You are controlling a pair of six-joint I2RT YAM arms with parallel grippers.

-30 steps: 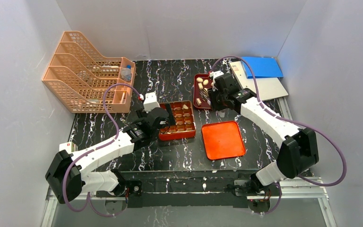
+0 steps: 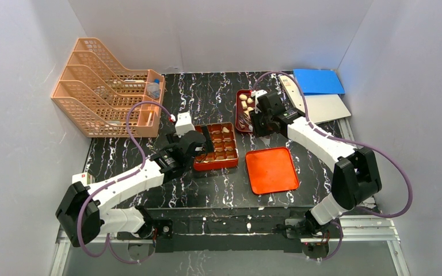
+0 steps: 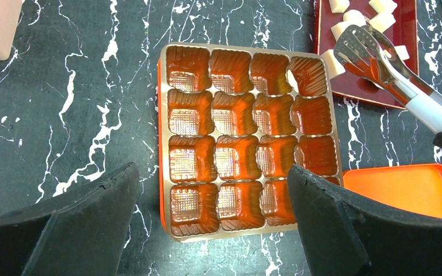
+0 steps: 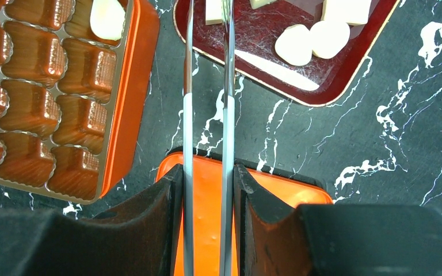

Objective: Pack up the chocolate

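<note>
A gold-rimmed compartment insert in an orange box (image 3: 239, 123) lies below my left gripper, which is open and empty. One cream chocolate (image 4: 106, 17) sits in a back corner compartment. The dark red tray (image 4: 282, 75) holds several cream chocolates (image 4: 293, 44), round and square. My right gripper is shut on metal tongs (image 4: 228, 138), whose slotted heads reach over that tray at its side nearer the box, among the chocolates; whether they pinch one is unclear.
An empty orange tray (image 2: 271, 171) lies at the front right. A peach slotted rack (image 2: 101, 103) stands at the back left, white and blue boards (image 2: 316, 83) at the back right. Bare marble table (image 2: 126, 161) surrounds them.
The right arm and tongs have shifted slightly left over the red tray. The left arm has not visibly moved.
</note>
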